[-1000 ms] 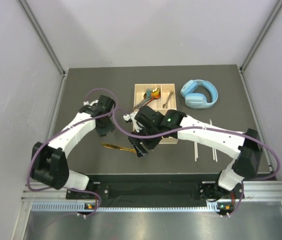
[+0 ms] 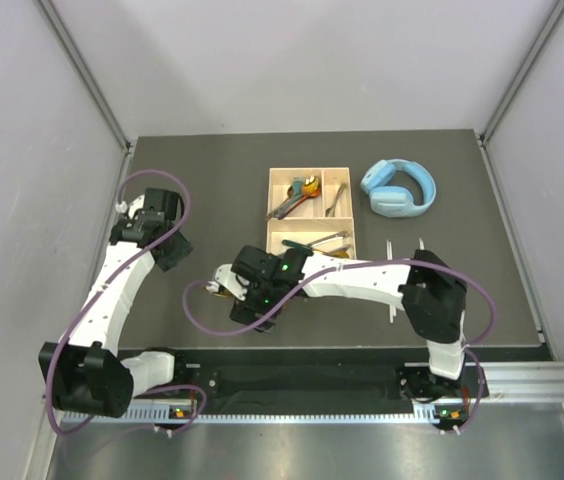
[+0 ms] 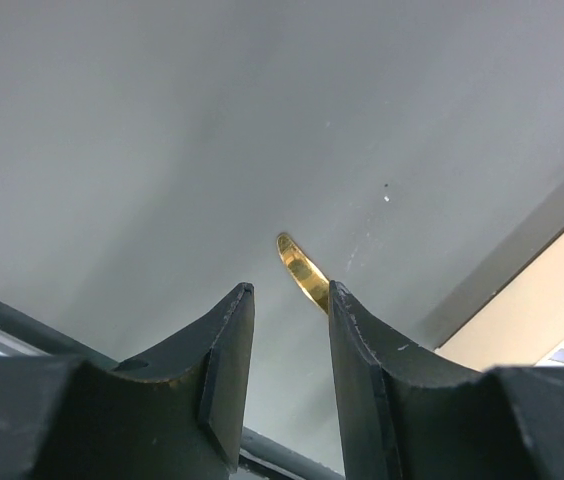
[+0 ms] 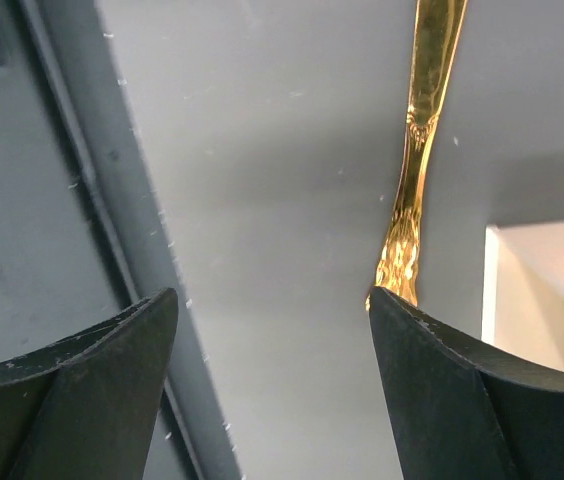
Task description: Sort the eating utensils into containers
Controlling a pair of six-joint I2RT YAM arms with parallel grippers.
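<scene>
A gold knife (image 4: 412, 170) lies on the grey table beside the cream compartment tray (image 2: 273, 230), which holds several utensils. My right gripper is low over the knife's near part, open, with nothing between its fingers. My left gripper hangs at the table's left side, its fingers part open and empty, the knife seen beyond them in its wrist view. In the top view the right arm hides most of the knife. White chopsticks (image 2: 391, 310) lie right of the tray.
Blue headphones (image 2: 395, 205) lie at the back right. The table (image 2: 202, 170) is clear at the back left. Its front edge borders a dark rail, close to my right gripper.
My left arm has drawn back toward the left edge. My right gripper has moved left and toward the front, over the knife, now mostly hidden in the top view.
</scene>
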